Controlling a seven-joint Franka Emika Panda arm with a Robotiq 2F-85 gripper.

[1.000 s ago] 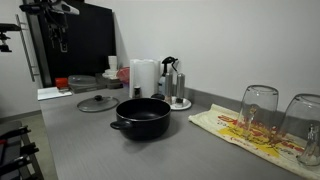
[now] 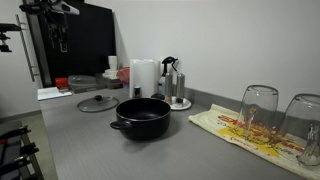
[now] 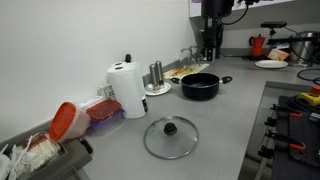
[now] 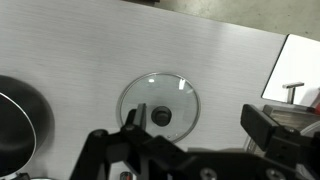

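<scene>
A round glass lid point(image 4: 158, 88) with a black knob point(image 4: 161, 116) lies flat on the grey table. The wrist view shows it far below and framed by my gripper, which is open with nothing held. In exterior view 1 the gripper point(image 2: 62, 46) hangs high at the upper left, well clear of the table. A black two-handled pot point(image 2: 143, 118) stands uncovered mid-table, apart from the lid point(image 2: 98, 103). Exterior view 2 shows the pot point(image 3: 200, 87) beyond the lid point(image 3: 171, 138).
Two upturned glass jars point(image 2: 258, 107) rest on a patterned cloth point(image 2: 222, 122) at the right. Along the back are a paper towel roll point(image 2: 144, 76) and metal shakers point(image 2: 180, 86). Red-lidded containers point(image 3: 69, 121) line the wall. Bare table surrounds the lid's near side.
</scene>
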